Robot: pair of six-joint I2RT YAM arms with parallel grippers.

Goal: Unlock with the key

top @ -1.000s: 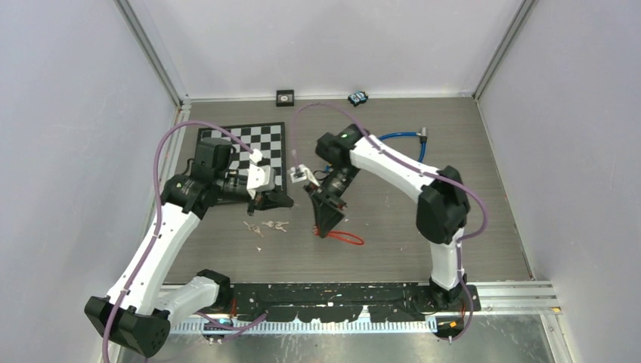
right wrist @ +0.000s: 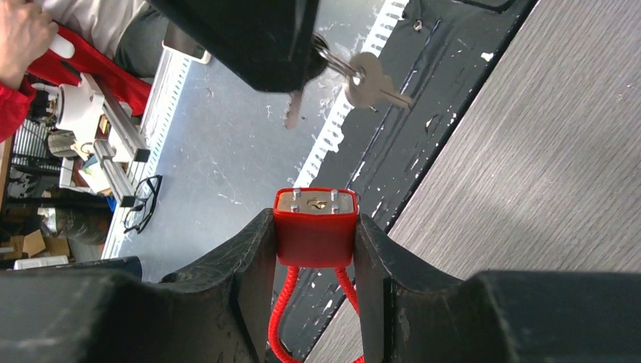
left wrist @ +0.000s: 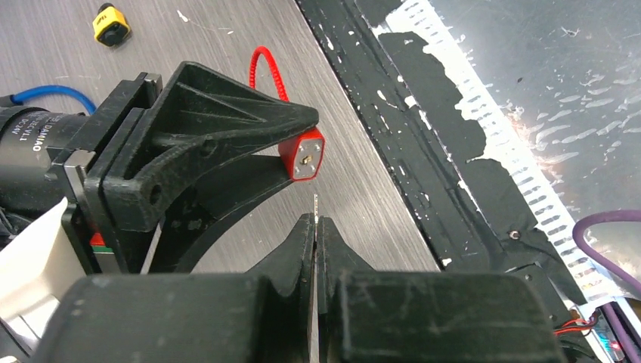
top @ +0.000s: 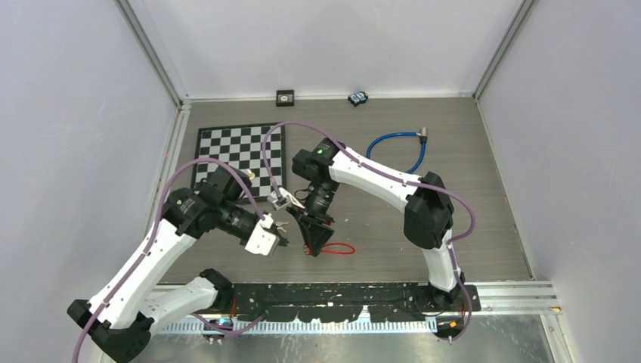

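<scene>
My left gripper (top: 284, 242) is shut on a key (left wrist: 316, 204), whose thin blade pokes out beyond the fingertips, edge-on in the left wrist view. In the right wrist view a second key (right wrist: 369, 82) hangs on a ring beside the left gripper's dark fingers (right wrist: 257, 41). A red padlock (right wrist: 315, 231) is clamped between the fingers of my right gripper (top: 308, 251). Its metal face with the keyhole (left wrist: 306, 160) is turned toward the left gripper. Key tip and keyhole are close but apart.
The padlock's red cable (top: 338, 248) trails over the table. Further off lie a chessboard (top: 227, 140), a blue cable lock (top: 393, 136) and two small objects at the back wall. A black rail (top: 332, 293) runs along the front edge.
The left gripper has come toward the front, its wrist turning. The right gripper, holding the padlock, has shifted a little left and toward the front.
</scene>
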